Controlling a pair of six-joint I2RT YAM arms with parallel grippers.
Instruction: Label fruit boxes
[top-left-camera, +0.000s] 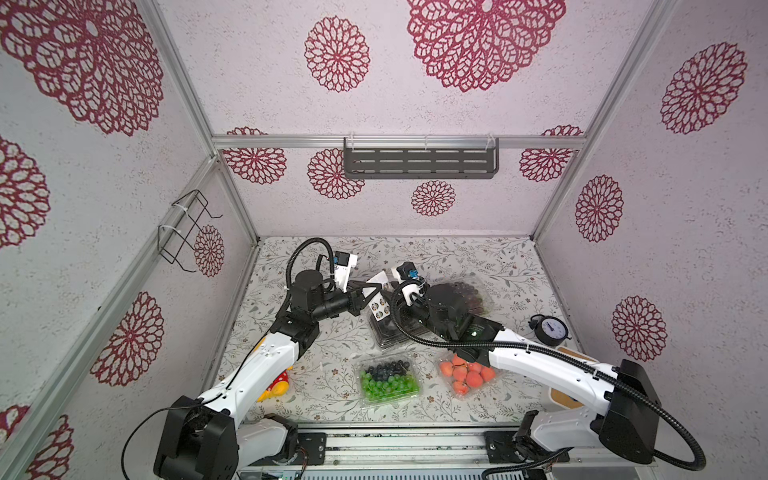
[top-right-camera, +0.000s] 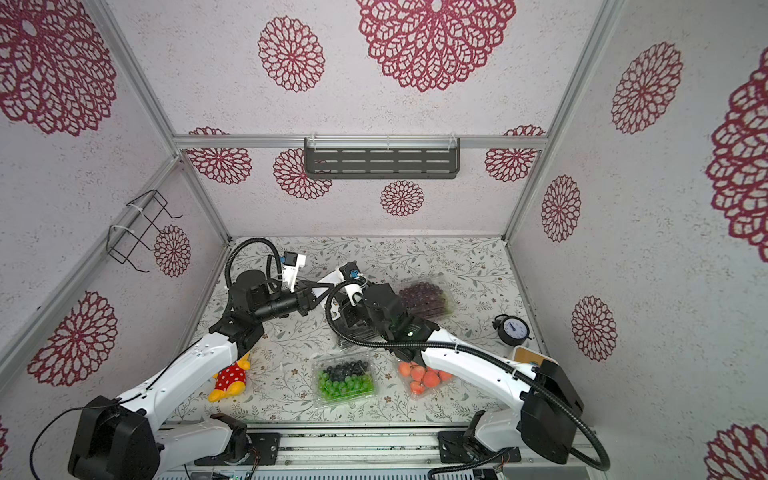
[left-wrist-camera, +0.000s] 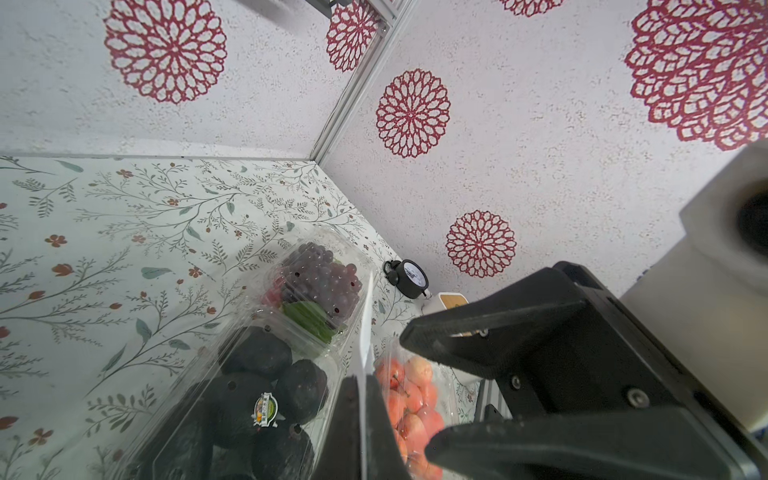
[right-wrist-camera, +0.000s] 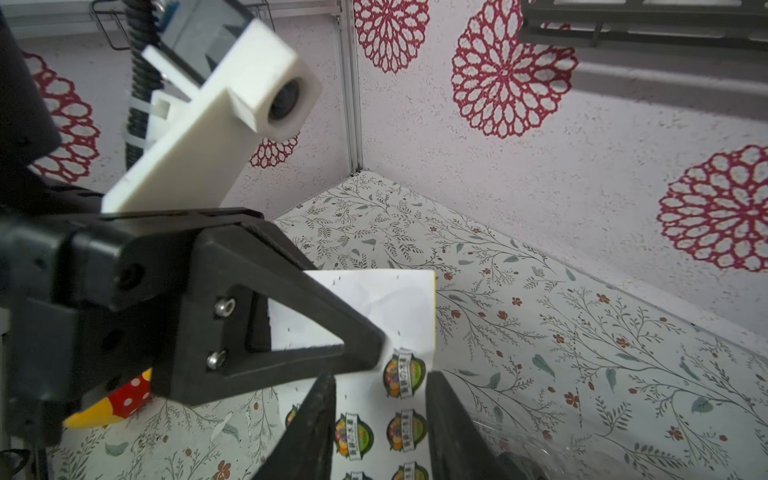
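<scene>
A white sheet of round fruit stickers (right-wrist-camera: 406, 392) hangs upright, and my left gripper (top-left-camera: 377, 289) is shut on its upper part. Edge-on, the sheet shows as a thin strip between the left fingertips in the left wrist view. My right gripper faces the printed side, its fingers partly apart with stickers visible through the gap; whether they touch the sheet I cannot tell. Below is a clear box of dark plums (left-wrist-camera: 236, 392) with a round label (left-wrist-camera: 265, 409) on it. Other clear boxes hold dark red grapes (top-right-camera: 421, 300), green and black grapes (top-left-camera: 389, 381), and peaches (top-left-camera: 466, 374).
A black round clock (top-left-camera: 550, 329) stands at the right, near a tan-topped container (top-right-camera: 524, 357). A red-and-yellow toy (top-right-camera: 230, 378) lies at the left, partly behind the left arm. Bare table shows along the back.
</scene>
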